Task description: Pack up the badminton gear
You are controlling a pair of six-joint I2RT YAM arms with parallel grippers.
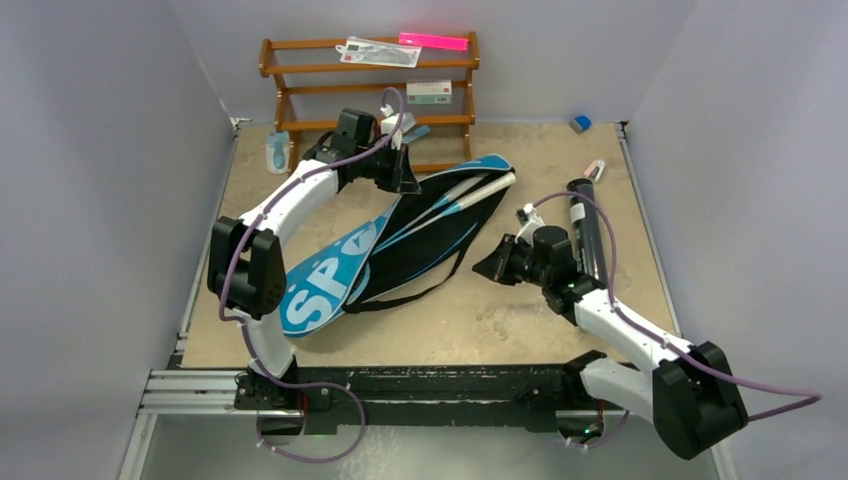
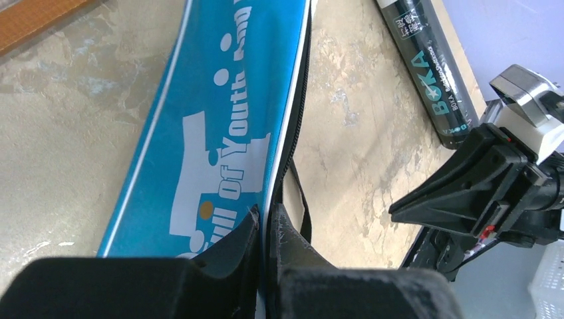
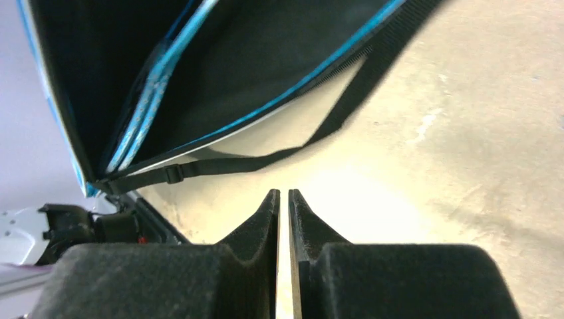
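Observation:
The blue and black racket bag (image 1: 335, 275) lies diagonally on the table, its mouth spread wide. Two rackets with white handles (image 1: 487, 193) rest inside, the grips toward the upper right end. My left gripper is shut on the edge of the bag's blue flap (image 2: 226, 133), at the upper side of the opening. My right gripper hovers over bare table right of the bag, its fingers slightly apart with nothing between them. Below the opening trails the bag's black strap (image 3: 246, 163). A black shuttlecock tube (image 1: 588, 235) lies to the right, partly behind the right arm.
At the back stands a wooden rack (image 1: 370, 125) with packets and a pink box (image 1: 433, 41). A small blue block (image 1: 580, 124) and a small white item (image 1: 595, 170) lie at the back right. The front middle of the table is clear.

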